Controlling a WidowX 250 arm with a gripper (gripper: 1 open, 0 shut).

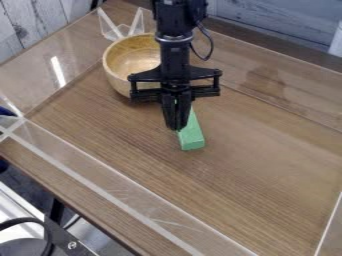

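Note:
My black gripper (175, 120) hangs over the wooden table at the centre, its fingertips shut, with nothing clearly between them. A green block (191, 136) lies on the table just behind and right of the fingertips, its upper end partly hidden by the gripper. Whether they touch, I cannot tell. A tan bowl (126, 58) sits behind the gripper to the left, partly covered by the arm.
A clear crown-like object (122, 22) stands at the back beyond the bowl. Cables (40, 240) lie off the table's lower left edge. The right and front of the wooden table (254, 180) are clear.

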